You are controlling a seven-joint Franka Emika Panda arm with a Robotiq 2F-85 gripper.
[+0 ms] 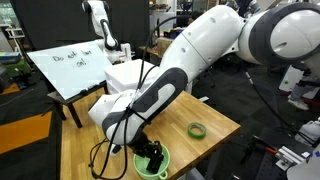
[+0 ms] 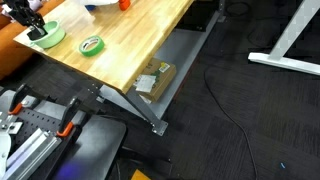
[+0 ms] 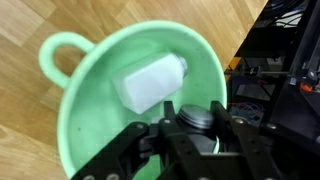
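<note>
A light green bowl [image 3: 85,105] with a looped handle [image 3: 62,57] fills most of the wrist view, and a white block-like object [image 3: 150,82] lies inside it. My gripper reaches down into the bowl near its rim, shut on a dark cylinder with a round grey end [image 3: 197,116]. The cylinder's lower part is hidden by the fingers, so I cannot tell whether it touches the bowl. From exterior view 1, the black gripper [image 1: 148,157] covers much of the green bowl [image 1: 164,157] at the table's near edge.
A green tape roll [image 1: 197,130] lies on the wooden table, apart from the bowl. Farther back stand a white box [image 1: 124,75] and a tilted white board [image 1: 68,67]. A red object [image 2: 124,4] sits at the table's far side. Bare wood [image 2: 125,55] surrounds the tape.
</note>
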